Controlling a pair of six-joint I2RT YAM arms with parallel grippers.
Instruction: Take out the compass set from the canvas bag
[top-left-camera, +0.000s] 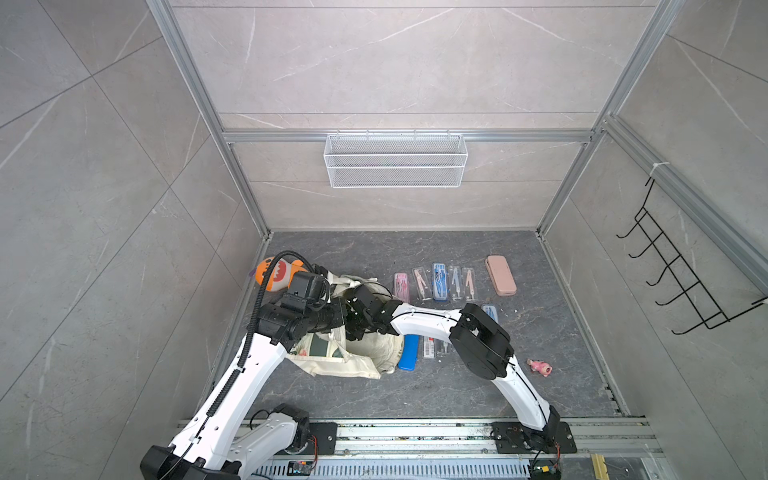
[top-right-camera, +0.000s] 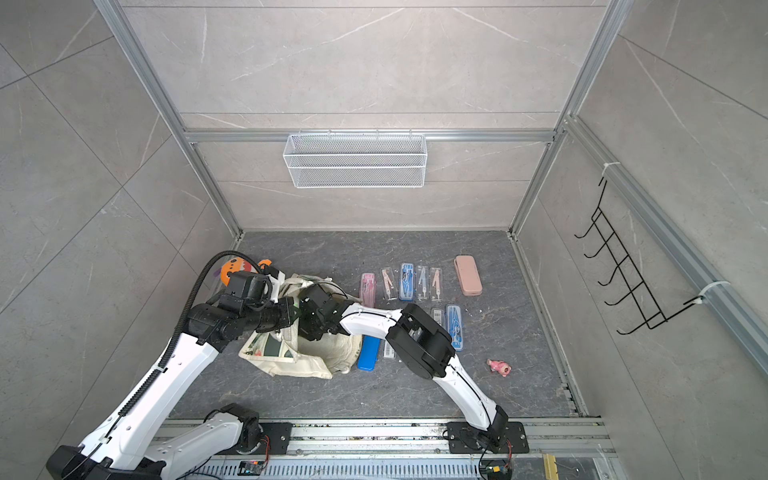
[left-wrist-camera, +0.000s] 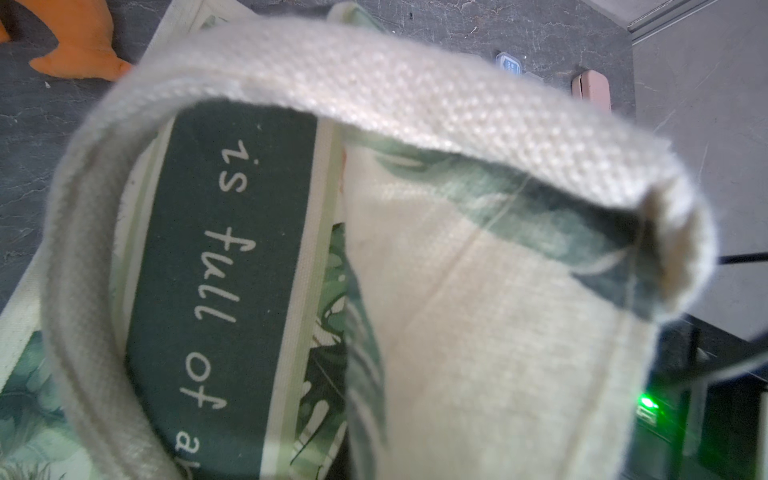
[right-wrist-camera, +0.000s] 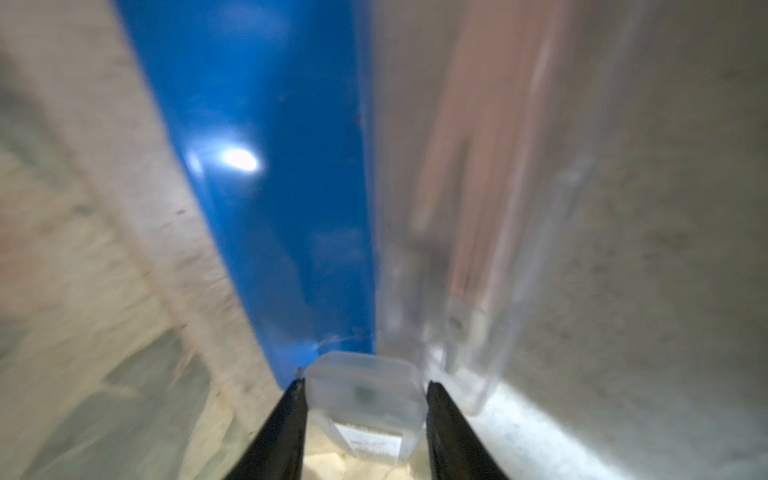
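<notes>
The canvas bag (top-left-camera: 352, 364) lies open at the left of the table. My left gripper (top-left-camera: 336, 308) is at its left rim; a strap loop (left-wrist-camera: 400, 88) fills the left wrist view, where the fingers are out of sight. My right gripper reaches inside the bag, its fingertips either side of a clear plastic case end (right-wrist-camera: 364, 384); whether they grip it is unclear. Next to it, blurred, lie a blue case (right-wrist-camera: 280, 200) and a clear case with pink compasses (right-wrist-camera: 488, 184).
Several cases, including a pink case (top-left-camera: 501, 274), lie right of the bag. An orange plush toy (top-left-camera: 276, 272) sits behind left, a pink figure (top-left-camera: 539, 368) at the right. A wire basket (top-left-camera: 394, 160) hangs on the back wall.
</notes>
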